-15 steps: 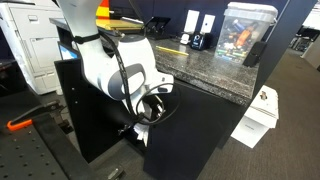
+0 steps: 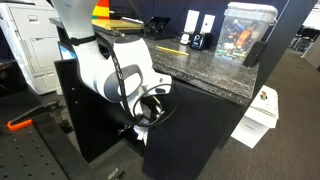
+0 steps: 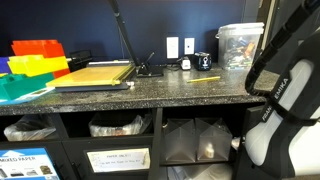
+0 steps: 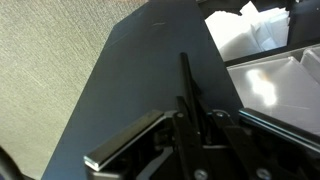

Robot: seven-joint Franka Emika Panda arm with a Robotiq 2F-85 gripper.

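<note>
A dark cabinet door [image 4: 125, 75] stands swung out in the wrist view, and a slim black handle [image 4: 186, 75] rises from its face. My gripper is at the near end of this handle, its fingers shut with the handle apparently between them; the exact contact is dark and hard to make out. In exterior view 1 the same door [image 2: 185, 135] hangs below the counter, with my white arm [image 2: 115, 75] reaching down on its left side and the fingers hard to make out against the dark. Exterior view 2 shows only the arm [image 3: 285, 125] at the right.
Above is the speckled counter [image 2: 205, 75], bearing a clear tub [image 2: 243, 35] and a mug [image 2: 197, 41]. Clear plastic bins [image 4: 285, 90] and white bags [image 4: 240, 35] lie beside the door. A white box [image 2: 258, 115] stands on the floor farther right.
My arm has shifted very slightly to the left in exterior view 1. The door and the things on the counter look the same.
</note>
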